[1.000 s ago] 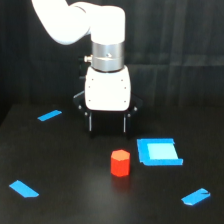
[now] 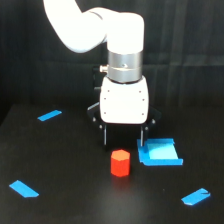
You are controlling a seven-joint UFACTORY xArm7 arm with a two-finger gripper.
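Observation:
A red block (image 2: 120,164) stands upright on the dark table near the middle of the view. Just behind and above it in the picture is my gripper (image 2: 123,141), its dark fingers spread apart and pointing down. Nothing shows between them, and the block appears clear of the fingers, though the dark background makes their tips hard to see.
Right of the block lies a pale square patch bordered by blue tape (image 2: 158,161). Separate blue tape strips mark the far left (image 2: 49,115), near left (image 2: 24,189) and near right (image 2: 196,197). The table in front of the block is bare.
My gripper has shifted to the right and lower in the picture, closer to the red block. The block and the tape have stayed where they were.

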